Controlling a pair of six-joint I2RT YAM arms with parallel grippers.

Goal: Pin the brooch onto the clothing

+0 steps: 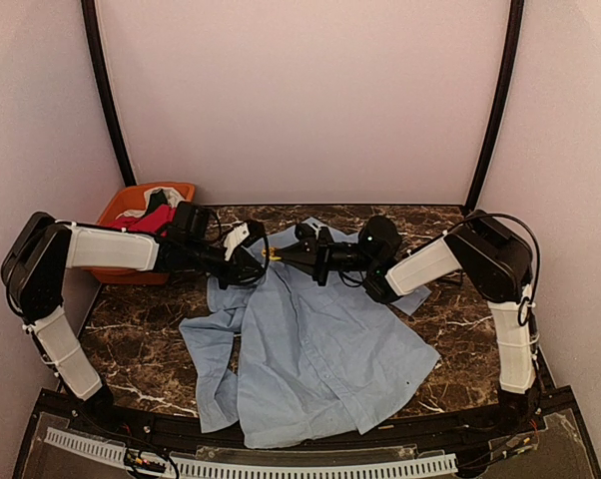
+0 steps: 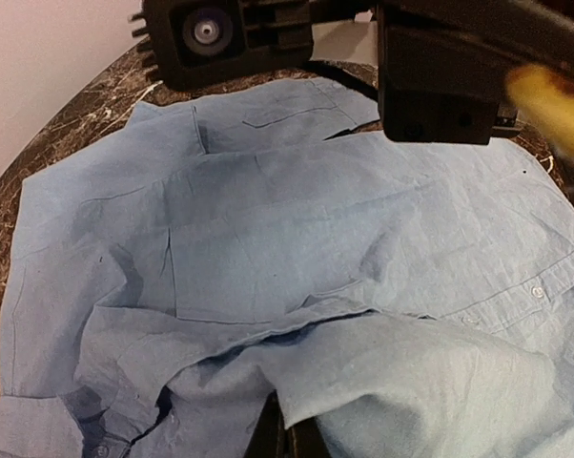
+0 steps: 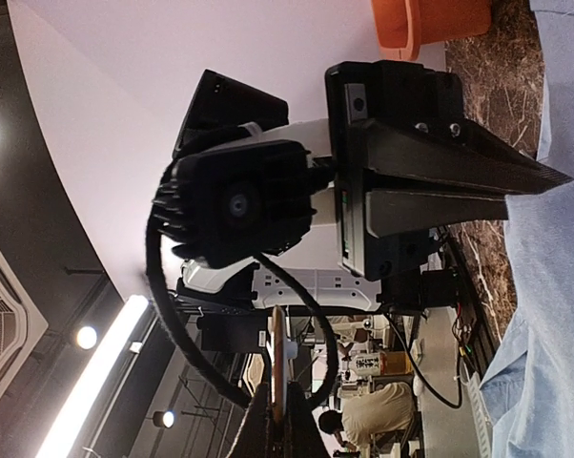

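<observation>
A light-blue shirt (image 1: pixel 330 359) lies spread on the dark marble table. My left gripper is shut on a raised fold of the shirt at its upper left part. In the top view my right gripper (image 1: pixel 286 254) points left, close to the left one, shut on the small yellow brooch (image 1: pixel 273 254). That brooch appears as a blurred yellow shape at the right of the left wrist view, and edge-on between the fingertips in the right wrist view.
An orange bin (image 1: pixel 116 220) with red and white cloth stands at the back left, behind the left arm. Bare marble (image 1: pixel 460 349) shows around the shirt. Side walls and a back wall enclose the table.
</observation>
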